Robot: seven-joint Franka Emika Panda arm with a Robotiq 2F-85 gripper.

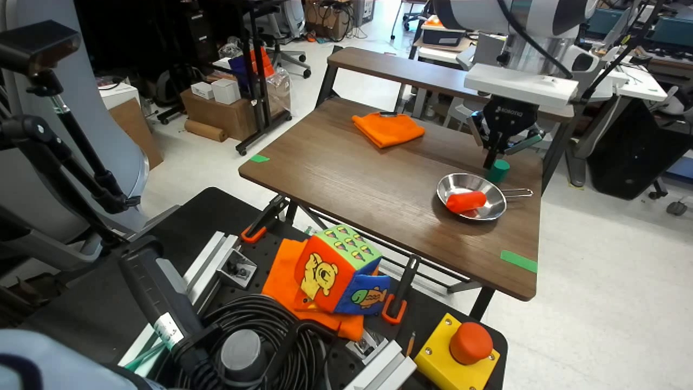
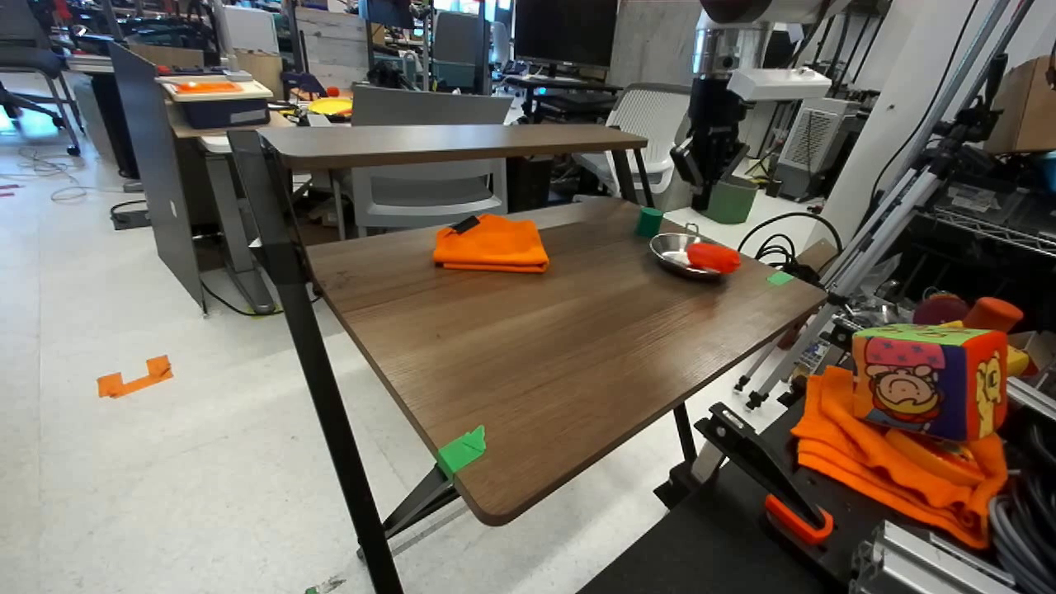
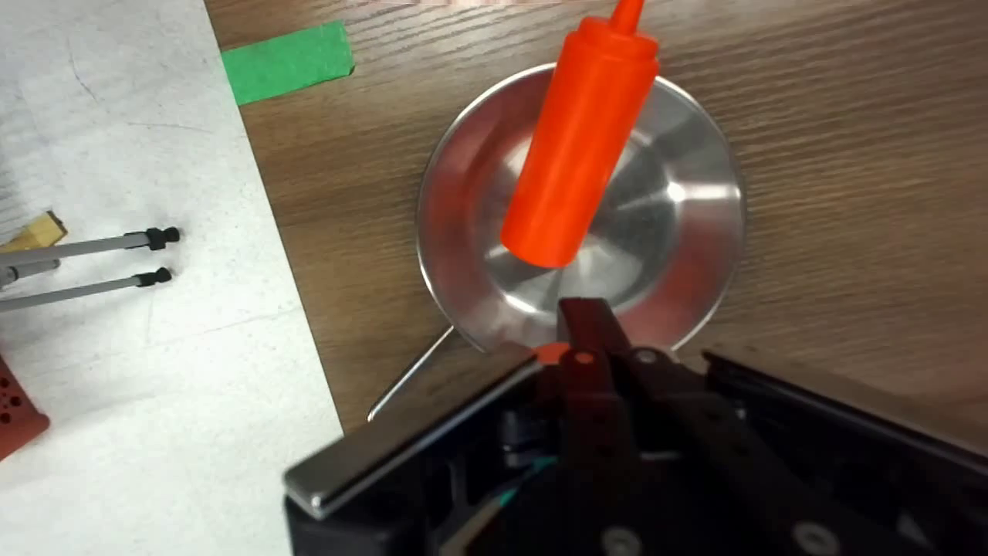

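An orange-red squeeze bottle lies on its side in a shiny metal pan. The wrist view shows the bottle with its nozzle reaching past the rim of the pan. Behind the pan stands a small green cup-like object, also visible as a green cylinder from the other side. My gripper is above the table at the pan's far side, close to the green object in that view. Its fingers are together, with nothing visible between them; the bottle is clear of them.
A folded orange cloth with a dark item on it lies toward the back of the brown table. A raised shelf runs along the back edge. The table's left and middle areas are bare.
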